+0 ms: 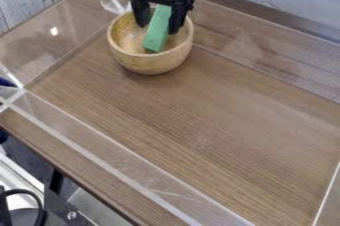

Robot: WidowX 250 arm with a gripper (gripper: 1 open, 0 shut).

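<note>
A wooden bowl sits at the upper middle of the table with a green elongated object inside it, leaning upright toward the back. My dark gripper hangs over the bowl's back part, open, its fingers on either side of the green object's upper end. Whether they touch it is unclear.
The wooden table is clear to the right and in front. A transparent strip runs along the left side, with dark cables at the lower left corner.
</note>
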